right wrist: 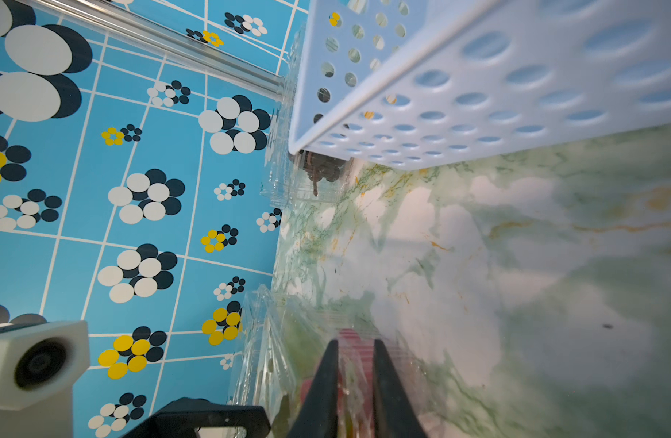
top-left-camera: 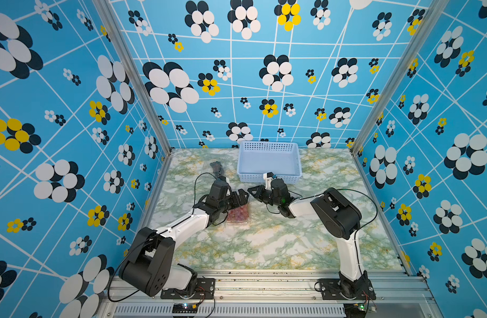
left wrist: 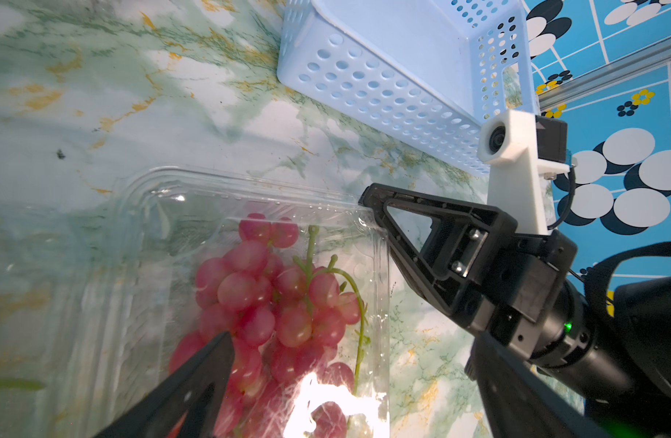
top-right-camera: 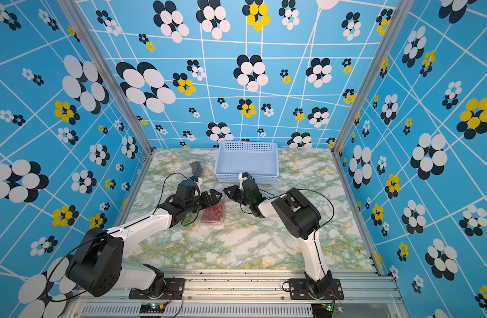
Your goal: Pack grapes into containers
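A clear plastic container (left wrist: 240,186) holds a bunch of red grapes (left wrist: 258,310) with green stems. Over it my left gripper stands open, its fingers wide apart and empty. My right gripper has its fingertips at the container's far right corner in the left wrist view. In the right wrist view its fingers are close together with a narrow gap, and clear plastic shows around them. Whether they grip the rim is unclear. Part of the container lies under the left gripper in the top left view.
The pale blue perforated basket (top-left-camera: 269,160) stands empty behind the grippers. Another clear container with dark grapes (top-left-camera: 217,168) sits at back left. Green grapes (top-right-camera: 189,217) show partly under the left arm. Table to the front and right is free.
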